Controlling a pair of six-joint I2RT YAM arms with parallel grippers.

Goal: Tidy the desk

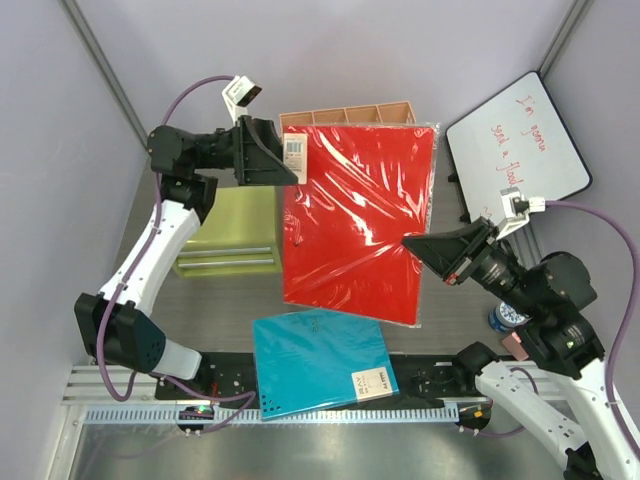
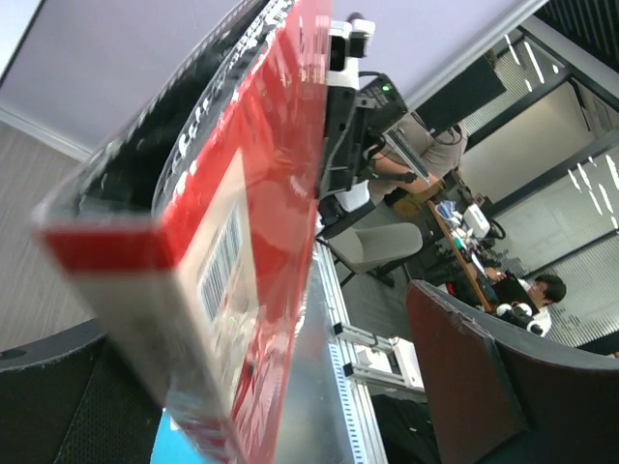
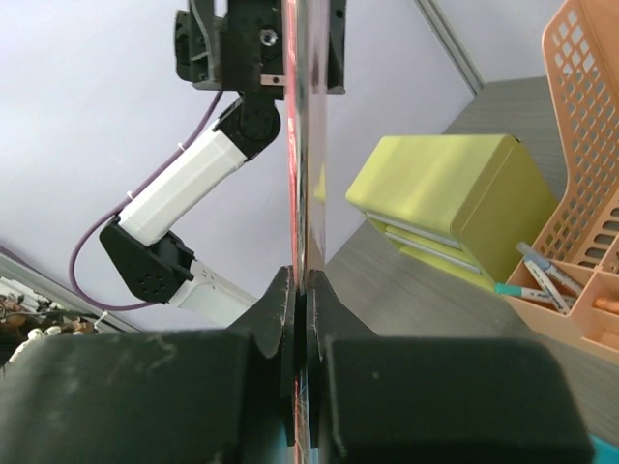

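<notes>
A red folder in clear wrap (image 1: 355, 220), labelled at its upper left, is held up over the desk. My right gripper (image 1: 420, 243) is shut on its right side; in the right wrist view the folder stands edge-on between the fingertips. My left gripper (image 1: 290, 172) is open at the labelled upper-left corner; in the left wrist view that corner (image 2: 222, 280) stands between its spread fingers. A teal folder (image 1: 315, 360) lies flat at the front.
A peach organizer (image 3: 561, 300) with pens stands at the back, partly hidden by the red folder. A green drawer box (image 1: 225, 220) is at left. A whiteboard (image 1: 515, 140) leans at back right. A blue can (image 1: 507, 315) and pink block (image 1: 515, 346) sit at the right.
</notes>
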